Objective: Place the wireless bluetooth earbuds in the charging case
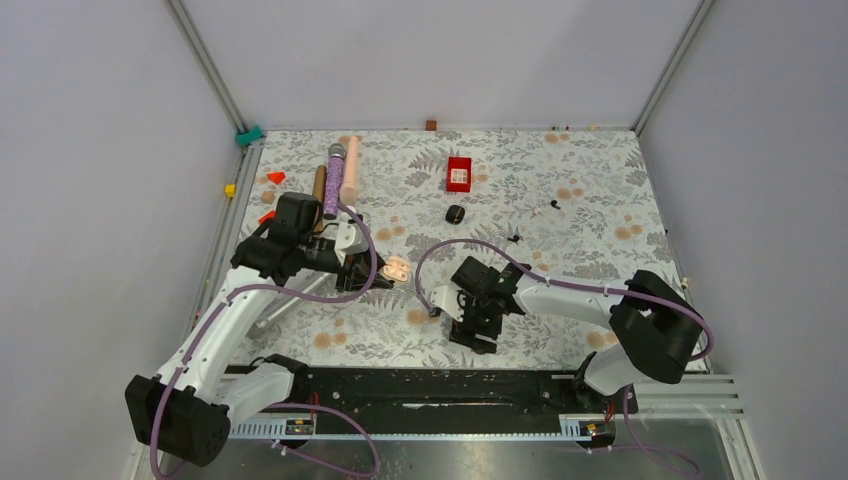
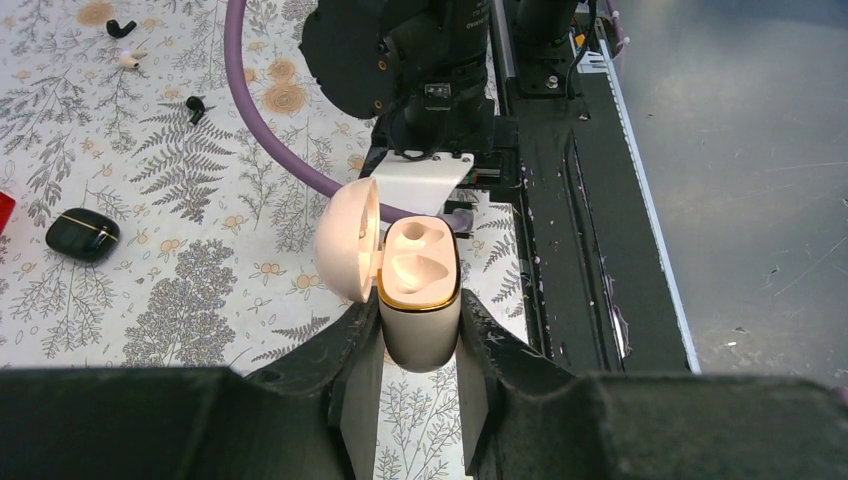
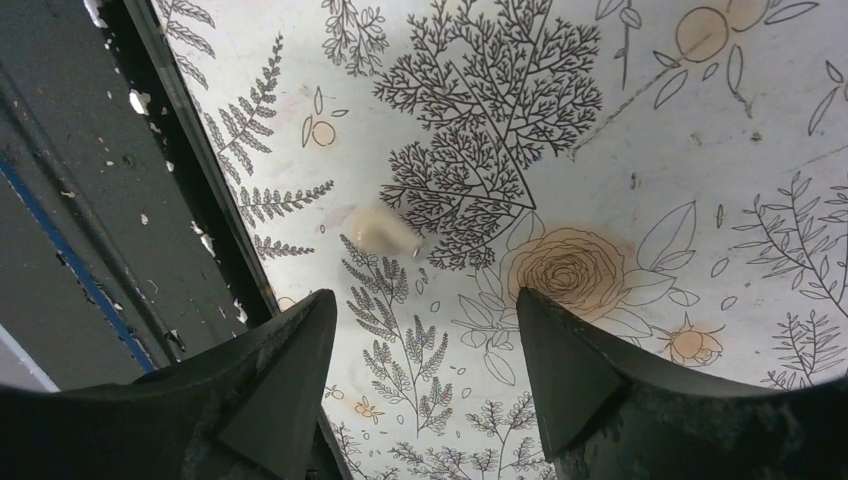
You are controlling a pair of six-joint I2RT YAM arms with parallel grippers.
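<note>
My left gripper is shut on the pale pink charging case (image 2: 418,262), held above the table with its lid open. Both earbud sockets show empty. Low over the table near its front edge, my right gripper stands open, nothing between its fingers. Just beyond its fingertips, nearer the left one, a white earbud (image 3: 383,232) lies on the patterned cloth, its stem toward lower right in the right wrist view. The right arm hides that earbud in the top view. A second white earbud (image 2: 130,59) rests at the upper left of the left wrist view.
A black case (image 2: 83,235) sits mid-table, with black earbuds (image 2: 196,109) (image 2: 121,28) farther along. A red box (image 1: 458,174) stands at the back; a purple microphone (image 1: 334,185) lies at left. The dark front edge (image 3: 200,200) runs close by the white earbud.
</note>
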